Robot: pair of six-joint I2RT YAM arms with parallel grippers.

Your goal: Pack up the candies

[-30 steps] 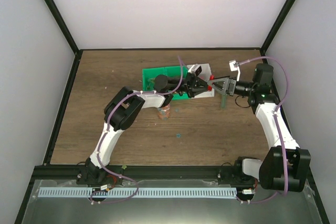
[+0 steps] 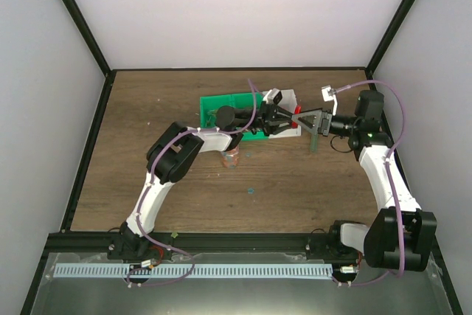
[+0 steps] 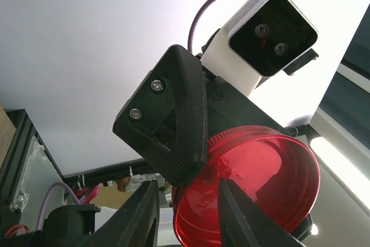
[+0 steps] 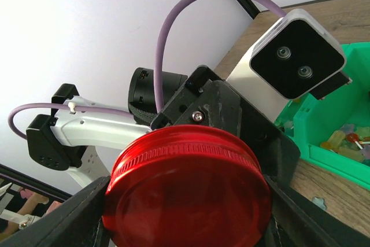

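Note:
A red screw lid is up in the air between the two grippers. My right gripper is shut on it, one finger against each side of the lid's rim. From the left wrist view, the open hollow side of the lid faces my left gripper. Those left fingers stand apart, with a stretch of the lid's rim in the gap between them. A clear jar with candies stands on the table below the left forearm. Colourful candies lie in the green bin.
Behind and under the arms, a white box adjoins the green bin. A small blue piece lies on the table, and a green object sits below the right gripper. The front and left of the table are mostly clear.

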